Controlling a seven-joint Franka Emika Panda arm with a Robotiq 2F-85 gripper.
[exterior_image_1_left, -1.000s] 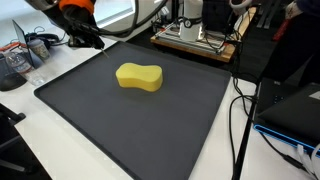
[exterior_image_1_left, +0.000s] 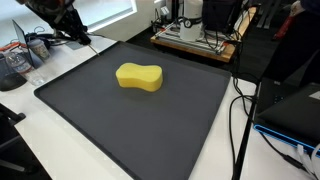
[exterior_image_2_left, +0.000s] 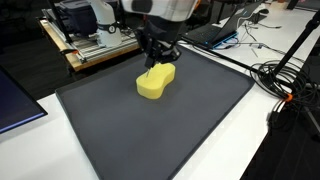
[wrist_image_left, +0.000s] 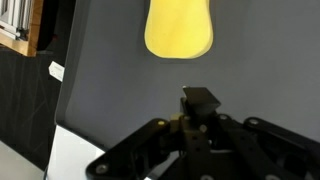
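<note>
A yellow sponge (exterior_image_1_left: 139, 77), narrowed at its waist, lies on the dark grey mat (exterior_image_1_left: 130, 120). In exterior view 2 the sponge (exterior_image_2_left: 156, 80) sits towards the mat's far side; the wrist view shows one rounded end of the sponge (wrist_image_left: 179, 28) at the top. My black gripper (exterior_image_1_left: 86, 40) is above the mat's far left edge in exterior view 1, apart from the sponge. It appears shut on a thin, light stick (exterior_image_1_left: 93, 48) that points downward. The wrist view shows the gripper over bare mat; the stick cannot be made out there.
Clear containers (exterior_image_1_left: 15, 66) and cables stand left of the mat in exterior view 1. A wooden-edged shelf (exterior_image_1_left: 190, 43) with white items is behind it. Black cables (exterior_image_2_left: 285, 85) lie right of the mat in exterior view 2. Most of the mat is bare.
In exterior view 1 my gripper and its thin stick have shifted left, away from the sponge. The arm's orange part has left the view. The sponge has stayed in place.
</note>
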